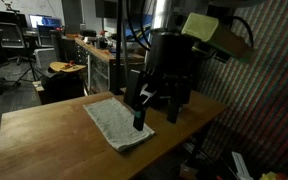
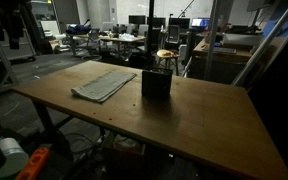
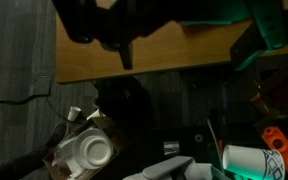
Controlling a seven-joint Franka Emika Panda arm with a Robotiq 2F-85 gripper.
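My gripper (image 1: 156, 116) hangs in the air near the table's edge, its fingers apart and nothing visible between them. A light, folded cloth (image 1: 119, 122) lies flat on the wooden table, beyond the gripper in exterior view 1. From the other side, the cloth (image 2: 104, 86) is on the left part of the tabletop, with a black box-like holder (image 2: 157, 84) standing beside it. In the dim wrist view, the open gripper spans the table edge; a dark greenish patch at the top cannot be identified clearly.
Much of the wooden table (image 2: 199, 112) is bare. Below its edge, the wrist view shows clutter: a white patterned cup (image 3: 252, 162), an orange slotted piece (image 3: 284, 150) and a round white item (image 3: 90, 150). Chairs and desks stand farther back.
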